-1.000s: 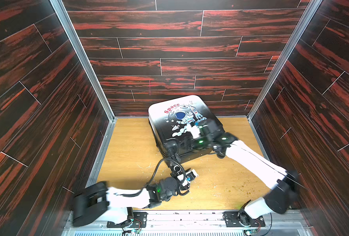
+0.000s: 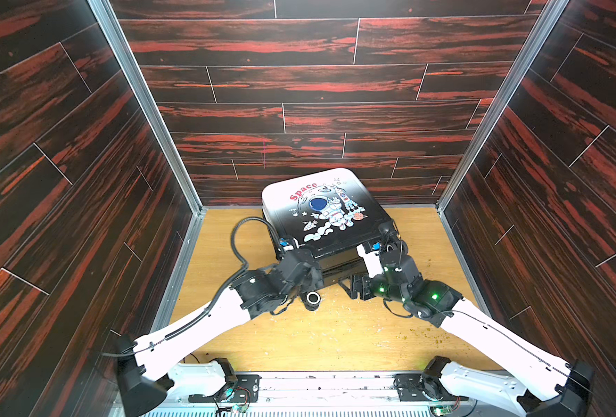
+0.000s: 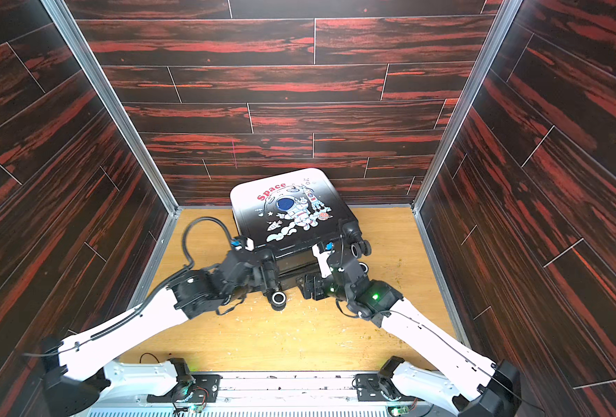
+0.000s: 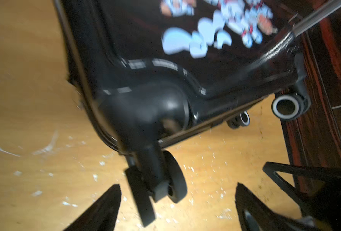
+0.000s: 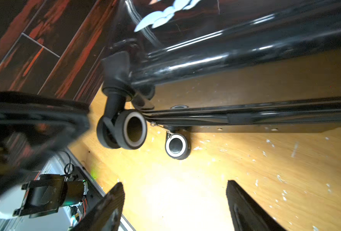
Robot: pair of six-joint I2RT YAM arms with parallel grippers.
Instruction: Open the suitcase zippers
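Note:
The black suitcase (image 2: 335, 215), printed with "Space" and an astronaut, lies flat on the table. My left gripper is open below a black corner wheel (image 4: 174, 173), fingers apart, nothing seen gripped. My right gripper is open over bare wood below the suitcase's front edge. The right wrist view shows a dark seam (image 5: 285, 115) along that edge, with a small metal pull (image 5: 162, 127) on a strand near the wheels (image 5: 132, 129). Whether that pull is a zipper's is hard to tell.
The wooden table (image 2: 217, 264) is clear around the suitcase. Dark panelled walls (image 2: 516, 160) enclose it on the back and sides. Both arms reach in from the front, close to each other at the suitcase's front.
My left arm has swung up and forward to the suitcase's front left corner. My right arm has moved rightward and down from over the suitcase to its front right.

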